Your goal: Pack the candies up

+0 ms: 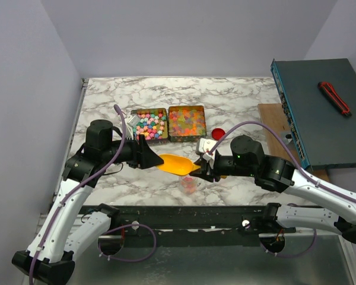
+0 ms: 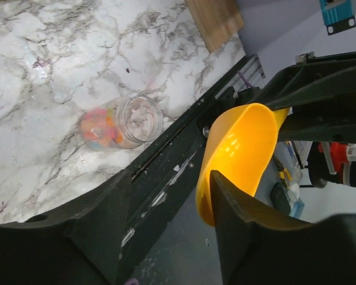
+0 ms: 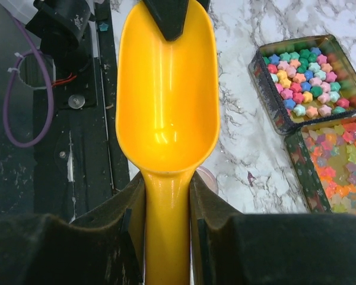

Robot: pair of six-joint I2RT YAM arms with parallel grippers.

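Observation:
A yellow scoop (image 1: 177, 164) spans the gap between my two grippers, its bowl empty. By its handle, my right gripper is shut on it. My left gripper is part open at the bowl's end; in the left wrist view one finger (image 2: 234, 214) overlaps the bowl's lip, the other stands clear of it. A clear jar (image 2: 123, 123) with some candies at its bottom stands open on the marble table. Star-shaped opaque candies (image 3: 305, 82) fill one tray, translucent candies (image 3: 342, 163) the tray beside it.
A red lid (image 1: 218, 133) lies right of the trays. Farther right are a wooden board (image 1: 276, 122) and a large dark box (image 1: 326, 113) with a red cutter (image 1: 334, 98) on it. The marble (image 1: 124, 95) behind the trays is bare.

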